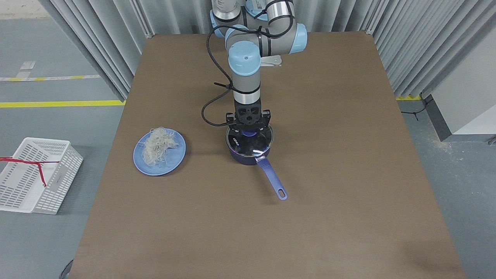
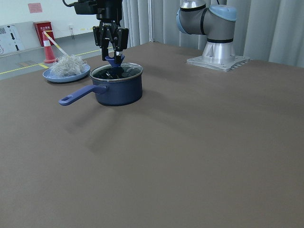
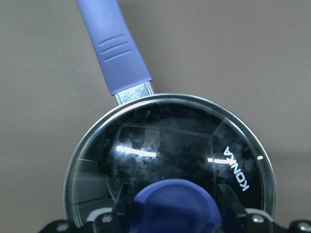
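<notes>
A dark blue pot [image 2: 118,94] with a long blue handle [image 1: 272,177] stands on the brown table, covered by a glass lid [image 3: 165,131] with a rim and a blue knob [image 3: 175,208]. My gripper [image 2: 112,52] points straight down at the lid, its fingertips at either side of the knob. Whether they press on the knob or only surround it I cannot tell. Left of the pot in the front view, a blue plate [image 1: 174,159] holds a pile of white noodle-like strands [image 1: 156,145].
A white basket [image 1: 65,181] with red straps is on the floor left of the table. The arm's base [image 2: 218,59] is at the back. The table's right side and near part are clear.
</notes>
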